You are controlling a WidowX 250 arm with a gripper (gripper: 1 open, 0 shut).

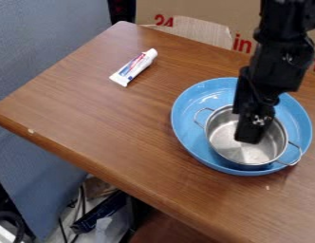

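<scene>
My black gripper (255,121) reaches down from the top right into a steel pot (232,142) with two side handles. The pot sits on a blue plate (191,102). The fingertips are at or inside the pot's back part; whether they are open, shut or holding anything is hard to make out.
A toothpaste tube (132,67) lies at the back left of the wooden table (97,123). A cardboard box (186,13) stands behind. The table's left edge drops toward cables and clutter below. The table's left and middle are mostly clear.
</scene>
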